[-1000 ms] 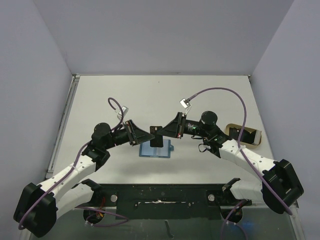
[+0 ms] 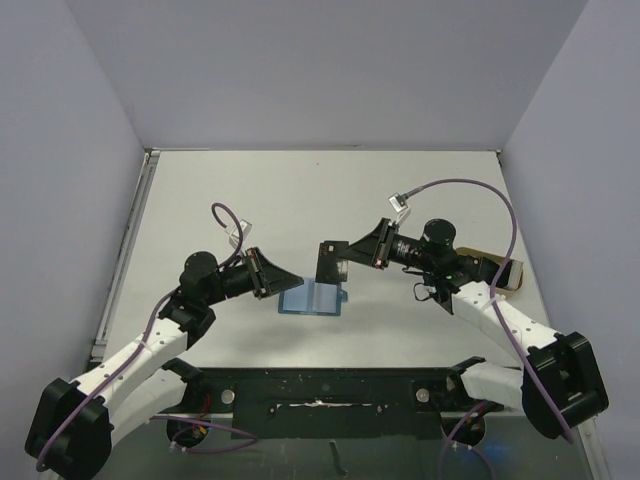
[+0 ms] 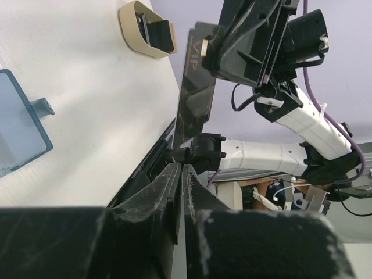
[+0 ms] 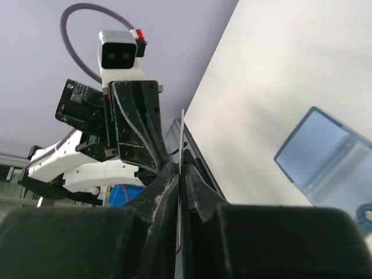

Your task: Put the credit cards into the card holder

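Observation:
My right gripper (image 2: pixel 345 250) is shut on a dark card (image 2: pixel 330 262) with "VIP" lettering, seen upright in the left wrist view (image 3: pixel 195 87) and edge-on in the right wrist view. It is held above and right of the blue card holder (image 2: pixel 300 298), which lies flat on the table. My left gripper (image 2: pixel 292 280) is shut with nothing showing between its fingers, over the holder's left part in the top view, apart from the card.
A tan box (image 2: pixel 505 285) with more dark cards stands at the table's right side, behind the right arm. The back of the white table (image 2: pixel 280 190) is clear. Walls border both sides.
My right gripper has moved right and up in the top view, taking the card away from the left gripper's tips. The left gripper has shifted slightly.

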